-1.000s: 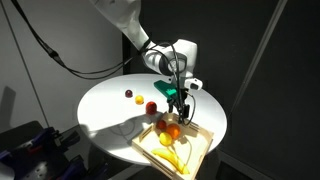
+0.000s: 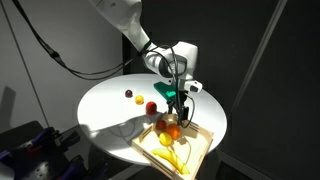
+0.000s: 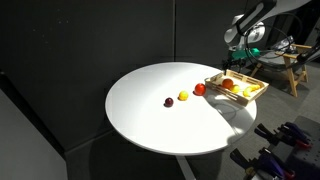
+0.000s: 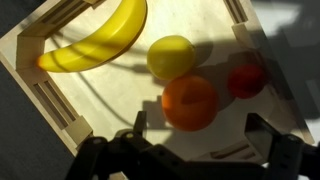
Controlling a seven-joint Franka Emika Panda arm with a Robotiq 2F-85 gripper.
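My gripper is open, its two dark fingers apart and nothing held between them. Beyond the gap in the wrist view lies an orange fruit [image 4: 190, 103] in the wooden tray [image 4: 120, 86]. A yellow round fruit [image 4: 171, 57] sits close against it, and a red one [image 4: 246, 80] rests to the right. The banana [image 4: 103, 40] curves along the tray's upper left. From the first exterior view, the gripper [image 2: 180, 110] hangs over the tray's far end, near the orange fruit [image 2: 174, 131].
Outside the tray, on the white round table [image 3: 145, 125], are a red fruit [image 3: 199, 89], a yellow-orange one [image 3: 183, 96] and a small dark one [image 3: 169, 102]. Much of the table is bare. Raised wooden walls edge the tray.
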